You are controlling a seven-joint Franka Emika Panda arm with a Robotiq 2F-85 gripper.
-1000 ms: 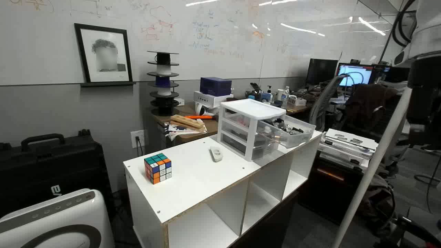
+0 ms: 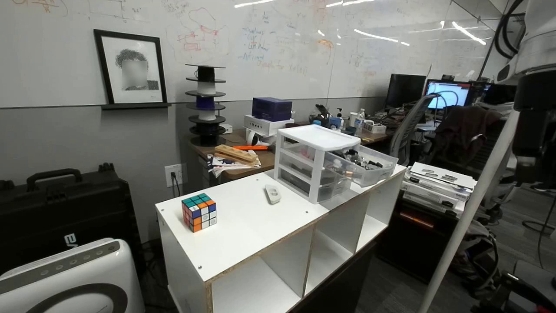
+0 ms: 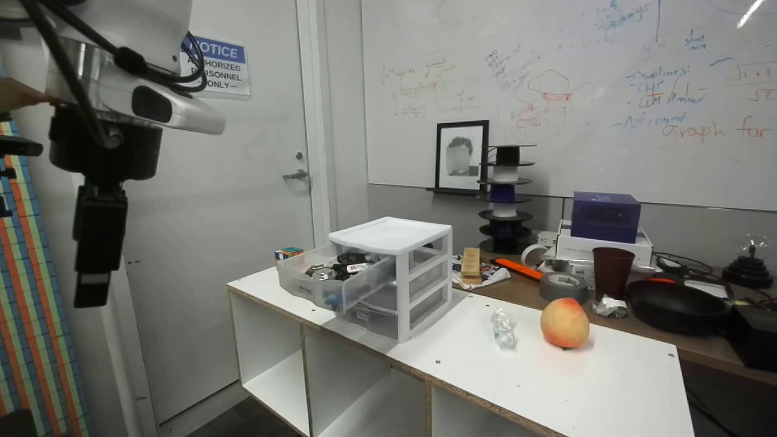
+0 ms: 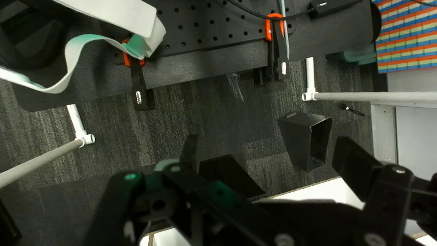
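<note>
My gripper (image 3: pixel 93 280) hangs at the left of exterior view 2, well away from the white shelf top (image 3: pixel 473 386). Its fingers stand wide apart in the wrist view, with only floor and furniture seen far below between them. On the shelf are a Rubik's cube (image 2: pixel 199 213), a small white remote-like object (image 2: pixel 272 194), a peach-coloured fruit (image 3: pixel 564 323) and a crumpled clear wrapper (image 3: pixel 503 328). A white drawer unit (image 2: pixel 319 136) stands mid-shelf; its top drawer (image 3: pixel 309 285) is pulled out and full of dark small items. It hides the fruit from exterior view 1.
A desk behind the shelf carries a black pan (image 3: pixel 677 306), a brown cup (image 3: pixel 612 271), a tape roll (image 3: pixel 563 287) and boxes. A pale pole (image 2: pixel 471 208) rises at the right of exterior view 1. Bare shelf surface lies around the cube and the fruit.
</note>
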